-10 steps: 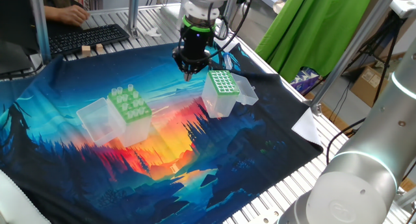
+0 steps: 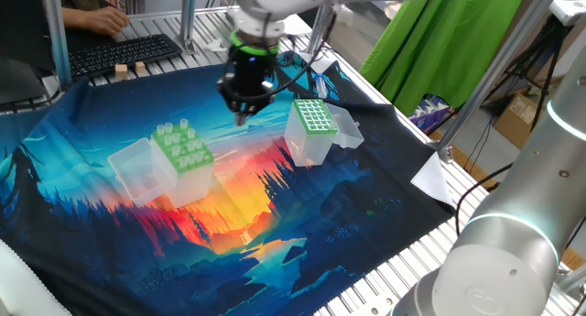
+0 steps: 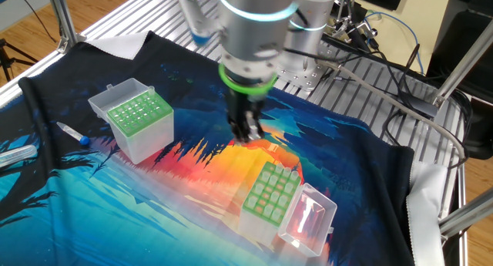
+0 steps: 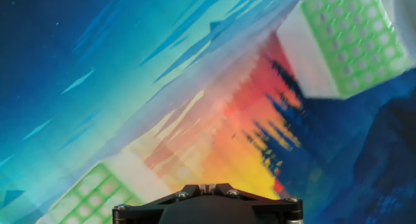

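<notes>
A translucent box with a green rack top holding several upright clear tips (image 2: 183, 147) stands on the left in exterior view 1, its lid open beside it. To its right is a second box with a green grid top (image 2: 316, 117), where no tips stand up. High between the boxes, blurred, hangs my gripper (image 2: 240, 117), apart from both. In the wrist view its black fingertips (image 4: 207, 188) meet at the bottom middle, with nothing visible between them. One green rack (image 4: 356, 39) shows at the upper right there, and part of another rack (image 4: 88, 195) at the lower left.
A printed cloth (image 2: 243, 226) covers the table, with bare room between and around the boxes. In exterior view 2 a blue-capped pen (image 3: 75, 134) and a marker (image 3: 17, 156) lie at the left. A keyboard (image 2: 124, 55) and a person's hand (image 2: 108, 21) are beyond the cloth.
My gripper has moved left in exterior view 1, away from the grid-topped box and towards the box with tips. Both boxes have stayed in place.
</notes>
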